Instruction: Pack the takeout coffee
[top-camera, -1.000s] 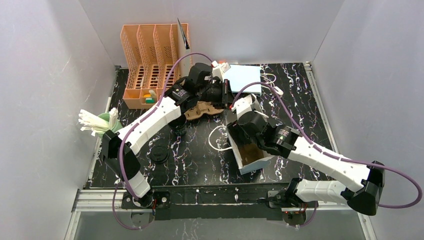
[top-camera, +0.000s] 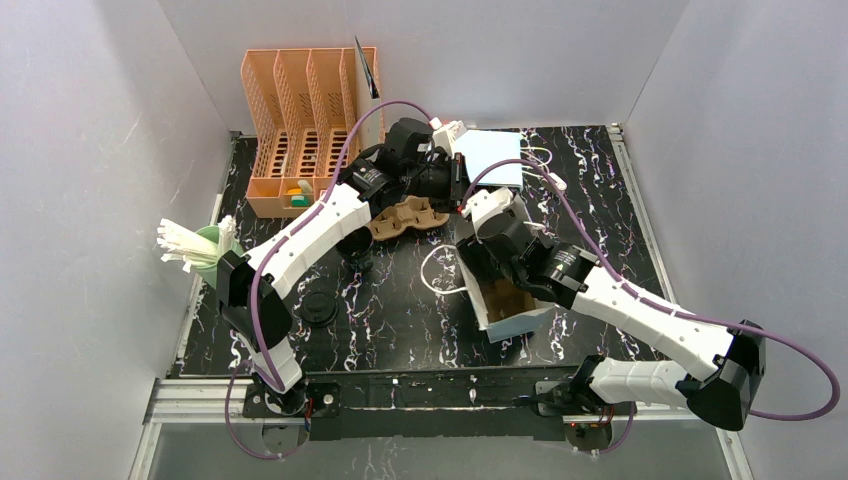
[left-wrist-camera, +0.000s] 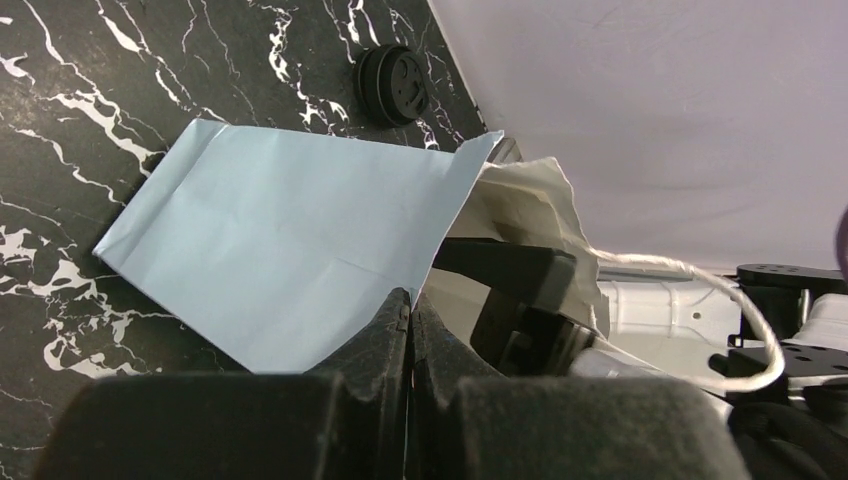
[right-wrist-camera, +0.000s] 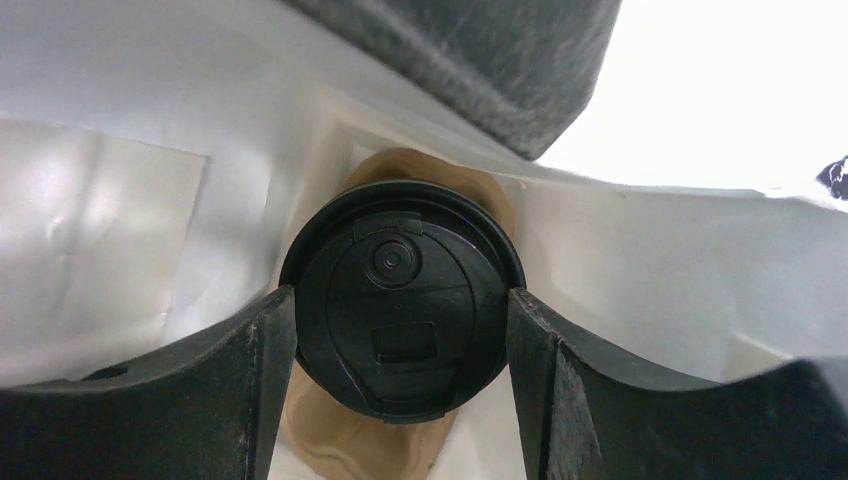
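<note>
An open paper bag (top-camera: 512, 327) stands on the right-centre of the counter. My right gripper is inside it, shut on a black lidded cup (right-wrist-camera: 400, 355), with brown cardboard (right-wrist-camera: 355, 440) beneath the cup. My left gripper is shut at the bag's upper edge, where the pale bag paper (left-wrist-camera: 270, 230) meets its fingertips. A cardboard cup carrier (top-camera: 398, 222) lies in front of the left arm's wrist. A loose black lid (top-camera: 319, 307) rests on the left of the counter.
An orange divider rack (top-camera: 280, 100) stands at the back left, a green holder (top-camera: 205, 260) of white sticks at the far left. A folded light-blue bag (top-camera: 485, 150) lies at the back. The counter's right side is mostly clear.
The left arm has shifted slightly to the right at its gripper. The right arm and the bag have moved only slightly.
</note>
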